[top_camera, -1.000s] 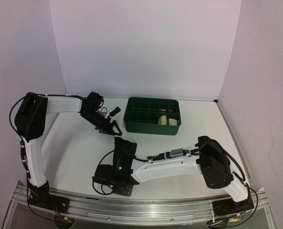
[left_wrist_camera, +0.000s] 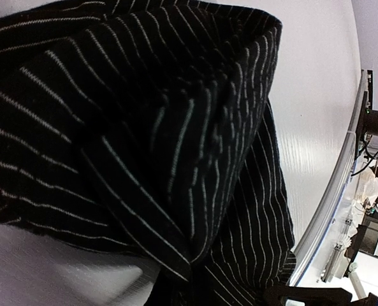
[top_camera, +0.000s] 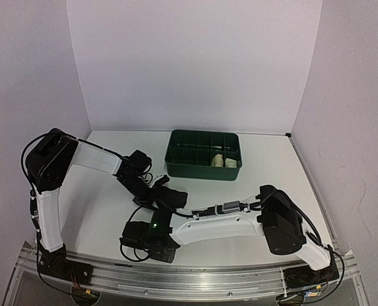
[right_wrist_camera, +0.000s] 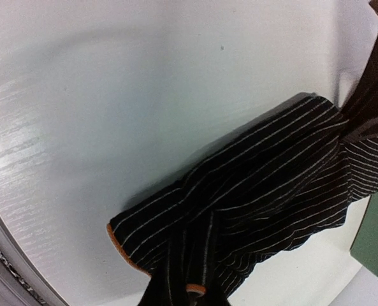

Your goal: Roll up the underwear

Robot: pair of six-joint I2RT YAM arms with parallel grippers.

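The black pinstriped underwear (top_camera: 169, 196) lies on the white table beneath both arms, folded into a long bunched strip with an orange edge at one end in the right wrist view. My left gripper (top_camera: 150, 199) is at its far end; in the left wrist view the striped cloth (left_wrist_camera: 176, 146) fills most of the frame and hides the fingertips. My right gripper (top_camera: 149, 242) is over the near end, with cloth around its fingers in the right wrist view. Whether either gripper is open or shut is unclear.
A green divided box (top_camera: 185, 171) with two pale rolled items (top_camera: 218, 160) in it stands at the back centre. The table is bare to the left and at the right of the box. A metal rail (top_camera: 201, 274) runs along the front edge.
My left gripper has moved down toward the front onto the underwear's far end, whose top has shifted slightly right. The right arm has moved slightly toward the front left.
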